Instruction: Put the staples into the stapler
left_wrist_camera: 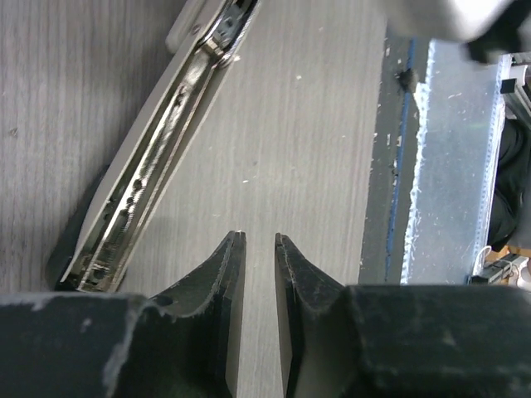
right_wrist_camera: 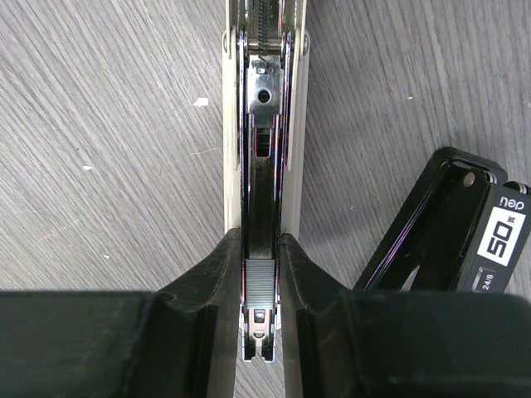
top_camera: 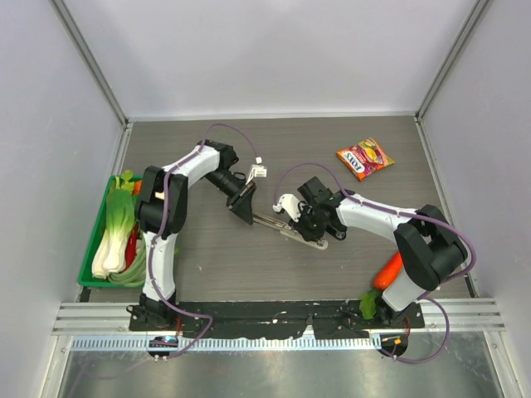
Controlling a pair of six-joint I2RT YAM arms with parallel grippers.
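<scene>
The stapler (top_camera: 314, 242) lies opened out on the table, its long top cover (left_wrist_camera: 158, 149) swung away toward my left arm. My right gripper is over the magazine, its fingers part open on either side of the rail. A grey strip of staples (right_wrist_camera: 260, 282) sits in the rail near its front end, between those fingers. Whether the pads touch it I cannot tell. In the left wrist view, my left gripper stands beside the cover's end, its fingertips a narrow gap apart with only bare table showing between.
Beside the stapler rests a black Deli-labelled piece (right_wrist_camera: 465, 228). A chip bag (top_camera: 366, 158) is at the back right, a carrot (top_camera: 388, 271) by the right arm. Vegetables fill a green basket (top_camera: 89, 249) at far left. The back middle of the table is clear.
</scene>
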